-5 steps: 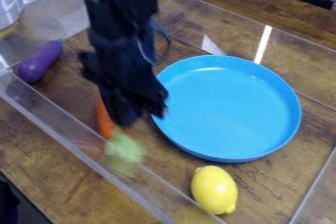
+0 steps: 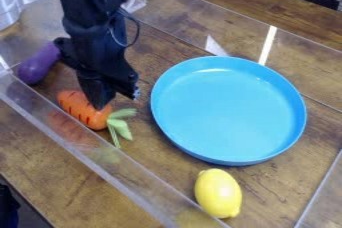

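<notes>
The black gripper (image 2: pixel 96 82) hangs at the left, low over an orange carrot (image 2: pixel 86 109) with pale green leaves, which lies on the wooden surface beside the clear low wall. Its fingertips are close above the carrot, shut, with nothing clearly between them; whether they touch it I cannot tell. A purple eggplant (image 2: pixel 38 64) lies further left, partly behind the arm.
A blue plate (image 2: pixel 227 107) takes up the right middle. A yellow lemon (image 2: pixel 217 192) sits at the front right. Clear walls border the area. Bare wood (image 2: pixel 160 42) shows behind the plate.
The gripper has moved left and back, away from the plate, uncovering the carrot, which now lies turned further left than a second ago.
</notes>
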